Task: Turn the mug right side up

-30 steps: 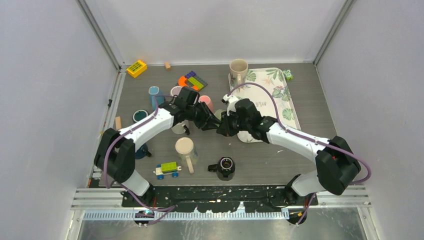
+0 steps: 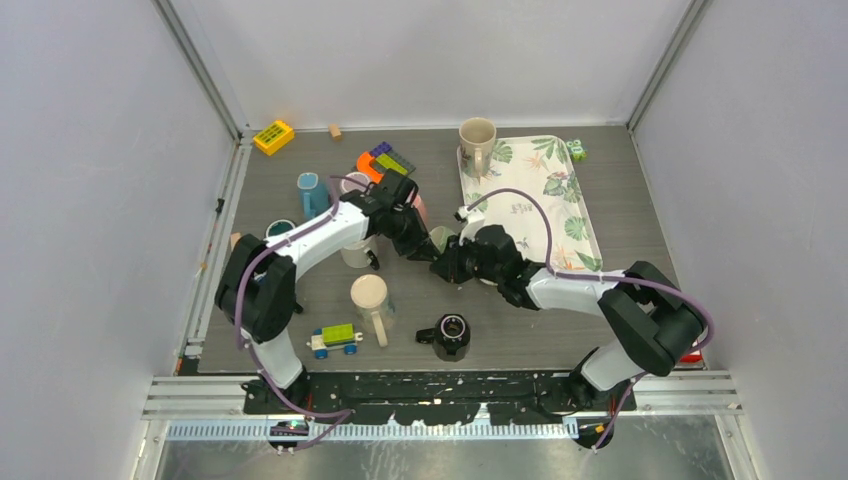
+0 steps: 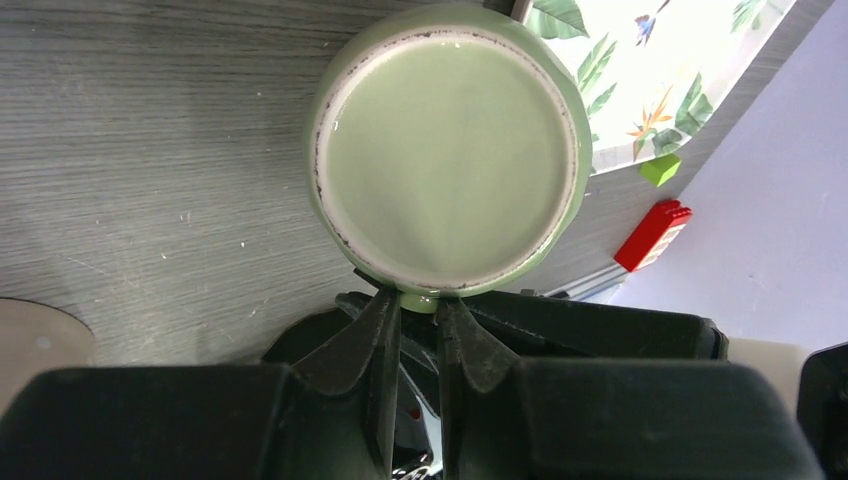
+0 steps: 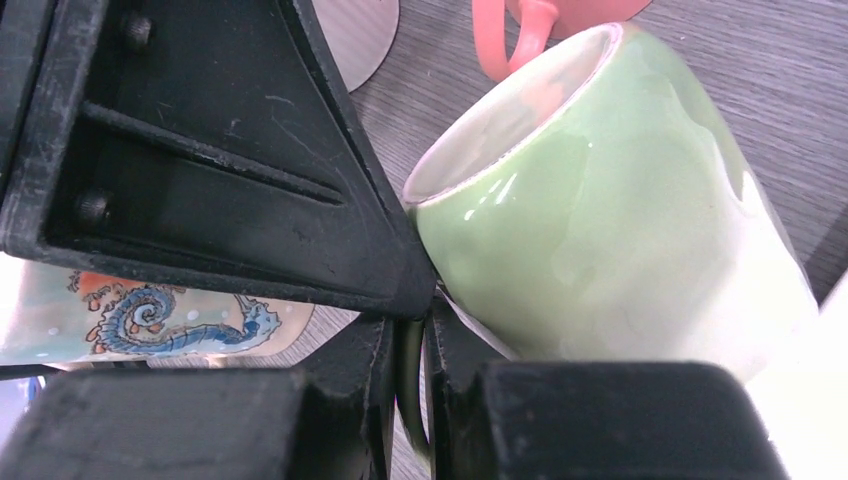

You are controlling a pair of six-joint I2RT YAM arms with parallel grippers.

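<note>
A pale green mug (image 2: 442, 236) is held low at the table's centre between both grippers. The left wrist view shows its bottom (image 3: 446, 150) facing that camera; in the right wrist view it lies tilted (image 4: 610, 210), bottom toward upper left. My right gripper is shut on the mug's green handle. My left gripper is at the same handle, fingers narrowly apart with a bit of green at their tips; whether they grip it is unclear.
The floral tray (image 2: 540, 210) lies behind the right arm. Other mugs stand around: pink, blue, a large cream one (image 2: 370, 295) in front left, black (image 2: 450, 340) in front, beige (image 2: 477, 140) at back. Bare table lies front right.
Both grippers and the green mug have shifted slightly toward the front, and both arms' elbows have changed position, the right one moving left.
</note>
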